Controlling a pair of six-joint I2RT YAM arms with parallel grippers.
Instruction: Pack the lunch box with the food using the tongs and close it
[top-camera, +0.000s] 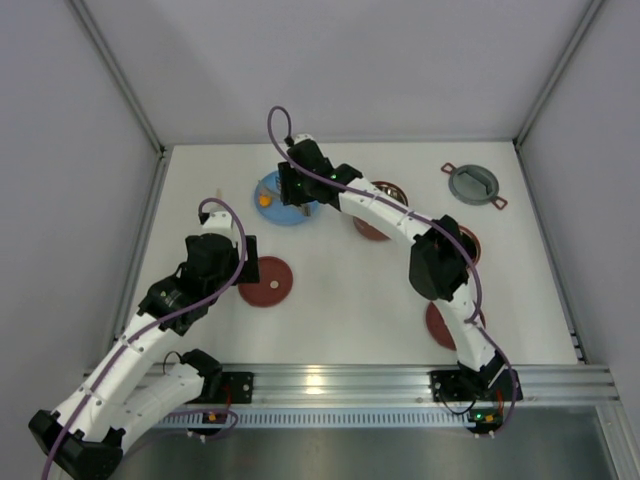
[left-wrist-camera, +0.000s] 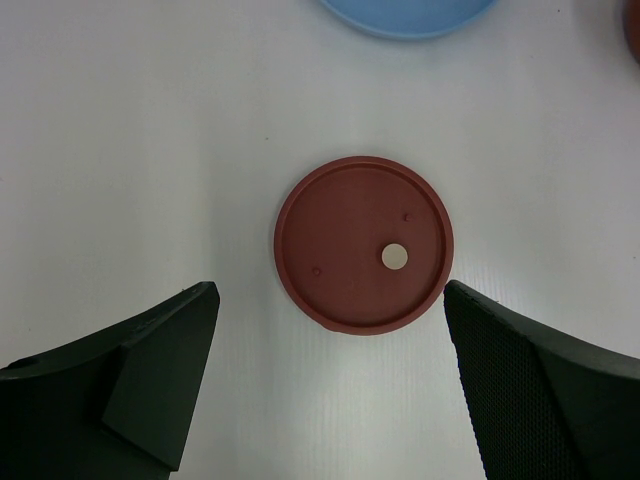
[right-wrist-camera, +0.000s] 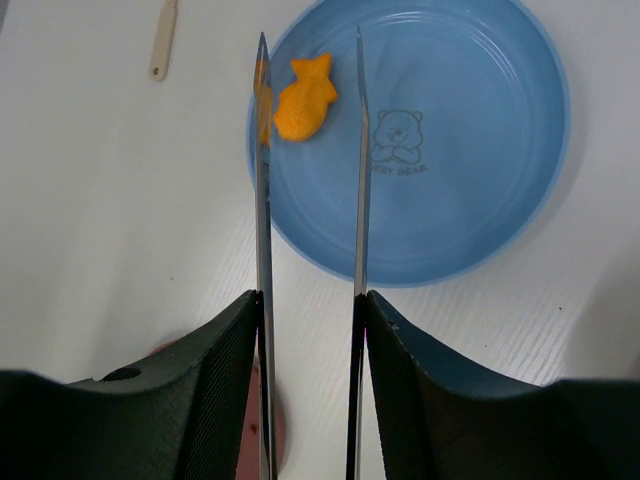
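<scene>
Over the blue plate (top-camera: 290, 215) hangs my right gripper, holding long thin metal tongs, their arms a little apart with nothing gripped between them. An orange fish-shaped piece (right-wrist-camera: 304, 100) lies on that plate, seen between the tongs' arms and partly behind the left one. The plate is otherwise bare but for a printed bear. My left gripper is wide open and empty above a round brown lid (left-wrist-camera: 350, 215) with a pale dot. A brown pot (top-camera: 368, 231) with shiny contents stands right of the plate, half covered by my right arm in the top view.
Another brown pot (top-camera: 474, 242) is mostly hidden behind the right arm, and a second brown lid (top-camera: 438, 325) lies near the front right. A grey two-handled dish (top-camera: 474, 185) sits at the back right. The table's middle front is clear.
</scene>
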